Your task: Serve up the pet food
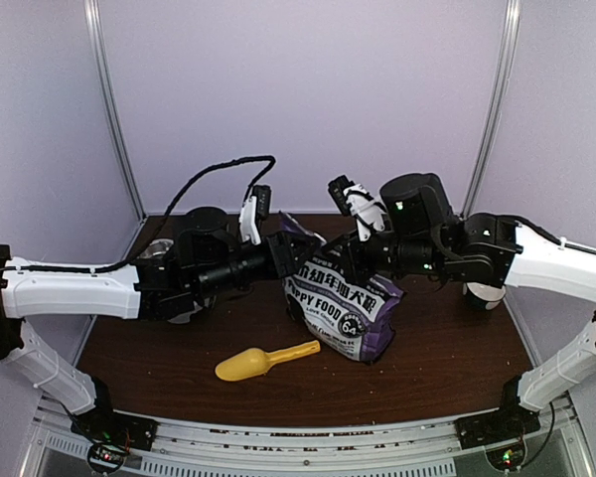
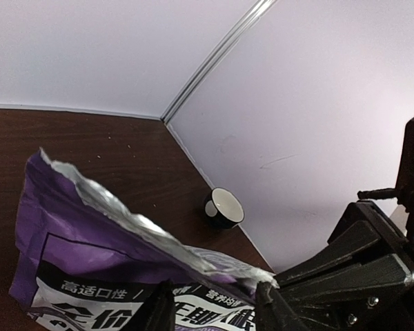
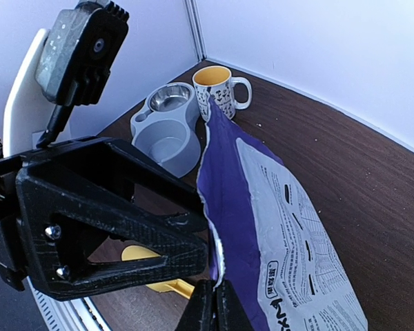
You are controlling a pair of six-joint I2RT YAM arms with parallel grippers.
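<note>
The purple pet food bag (image 1: 343, 313) stands mid-table, with both grippers at its top edge. My left gripper is open by the silvery rim of the bag (image 2: 96, 227). My right gripper is shut on the bag's thin upper edge (image 3: 224, 172). A yellow scoop (image 1: 243, 365) lies in front of the bag. A grey two-bowl feeder (image 3: 165, 148) stands behind the left arm, mostly hidden in the top view.
A mug (image 3: 214, 89) stands beside the feeder. A black-and-white cup (image 2: 224, 210) is near the right wall. The front of the wooden table (image 1: 427, 383) is clear except for the yellow scoop.
</note>
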